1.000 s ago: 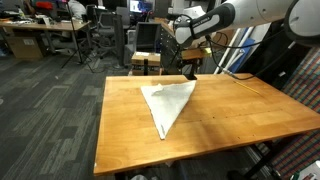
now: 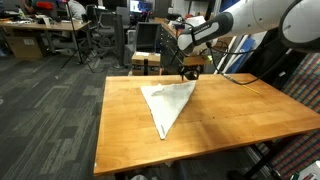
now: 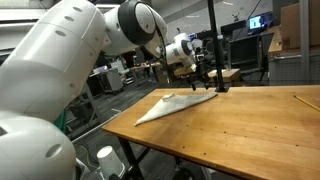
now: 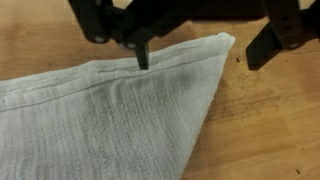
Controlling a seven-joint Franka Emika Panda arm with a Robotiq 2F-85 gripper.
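Note:
A white cloth (image 2: 168,105) lies partly folded on the wooden table (image 2: 225,125), with one strip reaching toward the front. My gripper (image 2: 191,74) is over the cloth's far right corner, pointing down. In the wrist view the gripper is open, its dark fingers (image 4: 262,48) wide apart. A hemmed corner of the cloth (image 4: 110,110) reaches into the gap between them, and neither finger is seen pinching it. From the other side, the cloth (image 3: 178,104) looks mostly flat, with a small raised fold.
Bare tabletop (image 3: 235,130) spreads over the front and right. A black upright post (image 3: 217,45) stands by the table's far edge. Office chairs (image 2: 105,32) and desks are beyond the table.
My arm and gripper have shifted slightly to the right and down near the cloth's corner. The cloth looks unchanged.

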